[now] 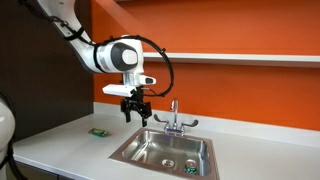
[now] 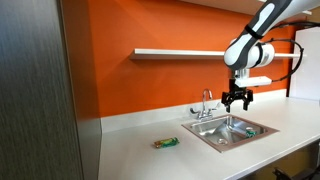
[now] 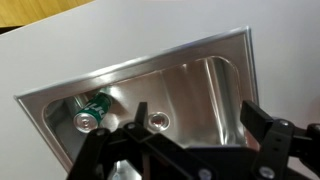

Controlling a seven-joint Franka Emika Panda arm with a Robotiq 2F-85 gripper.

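Observation:
My gripper (image 1: pixel 136 119) hangs above the left part of the metal sink (image 1: pixel 128 150), open and clear of the counter. In the wrist view its two dark fingers (image 3: pixel 252 118) stand wide apart with nothing held between them. A green can (image 3: pixel 92 112) lies in a corner of the basin, its silver end showing; it is off to the left of the fingers there. On the counter beside the sink rests another green item (image 2: pixel 166 143), a small packet or can too small to make out.
The faucet (image 1: pixel 175 120) with its two handles rises behind the sink. A drain (image 3: pixel 158 121) shows in the basin floor. A white shelf (image 2: pixel 165 52) runs along the orange wall. Much of the white counter (image 2: pixel 125 155) is bare.

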